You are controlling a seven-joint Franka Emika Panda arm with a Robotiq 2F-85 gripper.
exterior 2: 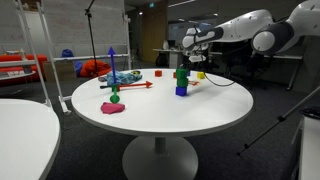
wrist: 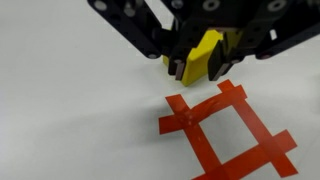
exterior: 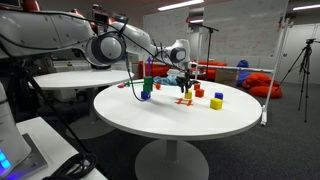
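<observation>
A yellow block [exterior: 188,95] stands by the red tape marks [exterior: 184,102] on the round white table. My gripper [exterior: 188,88] is right above it, pointing down. In the wrist view the fingers of my gripper stand apart, with the yellow block [wrist: 202,58] showing in the gap and out past the left finger. Whether the pads touch it cannot be made out. The red tape square [wrist: 232,130] lies flat on the table just beside the block, its inside empty.
Another yellow block [exterior: 216,103] and a blue block [exterior: 219,96] sit to the right, with red blocks [exterior: 198,93] behind. A green piece [exterior 2: 182,74] stands over a blue block [exterior 2: 181,91]. The table's front [exterior: 180,124] is bare.
</observation>
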